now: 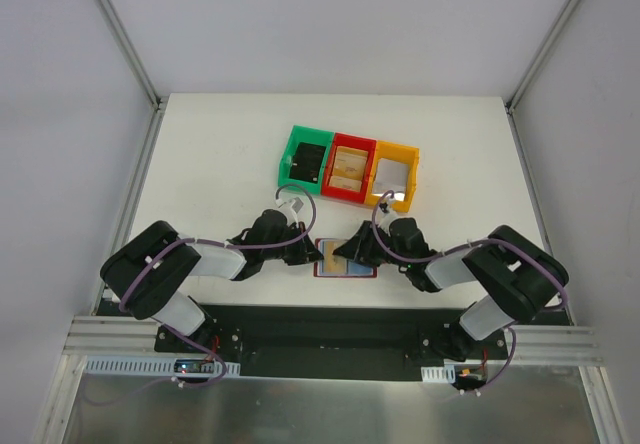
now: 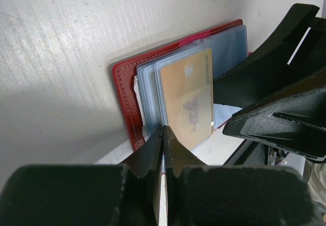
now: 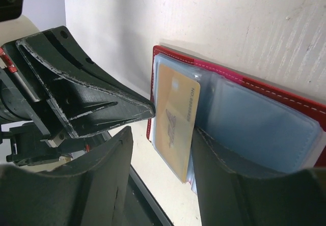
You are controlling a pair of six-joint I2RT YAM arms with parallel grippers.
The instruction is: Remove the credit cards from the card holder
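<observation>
A red card holder [image 2: 133, 109] lies spread on the table, with clear plastic sleeves. A gold card [image 3: 174, 116] lies in the uppermost sleeve, its long edge showing at the sleeve's right side. My left gripper is shut, its tips against the left edge of that sleeve; whether they pinch the plastic is too small to tell. My right gripper stands part open over the card, one fingertip beside its right edge and the other above its face. In the top view the holder [image 1: 345, 276] is partly hidden by both grippers.
Behind the holder stand three joined bins: green [image 1: 299, 135], red [image 1: 354, 142] and yellow [image 1: 398, 151], with contents in each. Table room is clear on both sides of the bins. The front table edge is close to the holder.
</observation>
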